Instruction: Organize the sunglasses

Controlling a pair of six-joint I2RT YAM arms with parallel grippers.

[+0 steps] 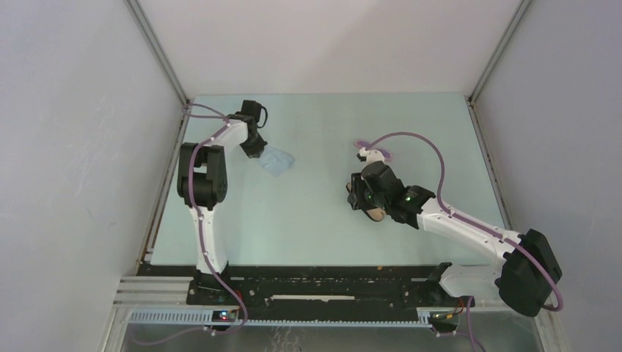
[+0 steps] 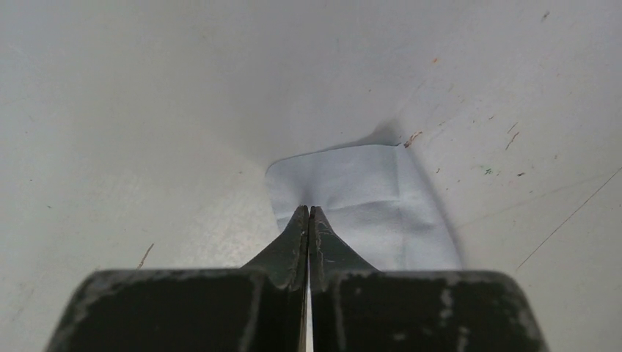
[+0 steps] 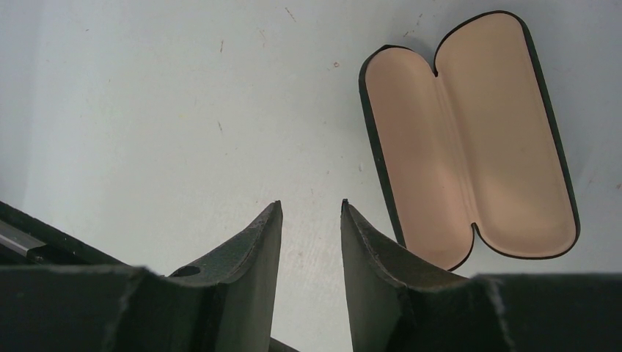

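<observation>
Pink-purple sunglasses [image 1: 386, 155] lie on the table's right half, partly covered by my right arm in the top view. The glasses case [image 3: 469, 139], black outside and tan inside, lies unfolded beside my right gripper, which is open and empty. A light blue cleaning cloth [image 1: 276, 160] rests flat at the back left of the table. Over the cloth's edge, my left gripper is shut with its tips together and nothing between them. Below the tips, the cloth [image 2: 367, 176] stays flat, outside the fingers; its lower part is hidden behind them.
The pale table [image 1: 308, 227] is bare in the middle and along the front. White walls enclose the left, back and right sides. My right arm [image 1: 469, 227] stretches across the table's right front.
</observation>
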